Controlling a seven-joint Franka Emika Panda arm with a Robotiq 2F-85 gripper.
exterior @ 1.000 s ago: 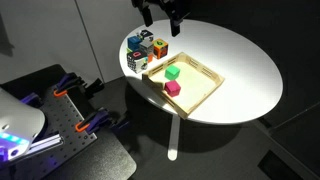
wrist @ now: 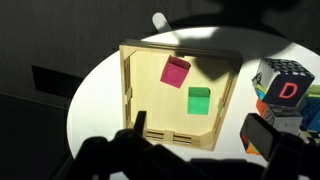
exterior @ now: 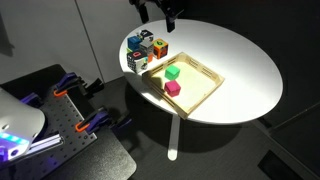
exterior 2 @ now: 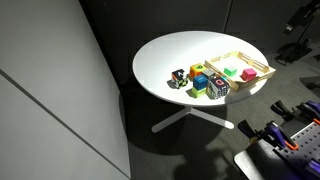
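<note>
My gripper is open, its dark fingers wide apart and nothing gripped between them. In exterior view 1 the gripper (exterior: 157,18) hangs at the top of the picture, above the far side of the table. A shallow wooden tray (exterior: 207,96) rests on the white round table. Inside it lie a green cube (wrist: 199,100) and a pink-red cube (wrist: 175,71), apart from each other. The pink-red cube is turned at an angle, close to one tray wall. From the wrist camera, the tray's lower wall passes between the finger positions.
Beside the tray sits a cluster of patterned and coloured blocks, including a letter block (wrist: 284,82), a blue-and-green block (exterior 2: 200,83) and an orange block (exterior 2: 196,71). The white table (exterior: 245,65) has bare room beyond the tray.
In exterior view 1 my open gripper has shifted slightly to the left. The tray, the cubes and the blocks have not moved.
</note>
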